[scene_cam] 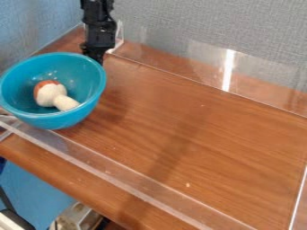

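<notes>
A teal bowl point(90, 85) sits at the left of the wooden table. Inside it lies a pale toy point(57, 98) with a red-and-white cap, shaped like a mushroom. My black gripper point(96, 56) is at the back left, just behind the bowl's rim; its fingertips are small and partly unclear, and I see nothing held in it.
The wooden table point(192, 144) is bare across the middle and right. Clear low walls edge it at front and back. Grey and blue walls stand behind. Below the front left is a blue floor with some equipment.
</notes>
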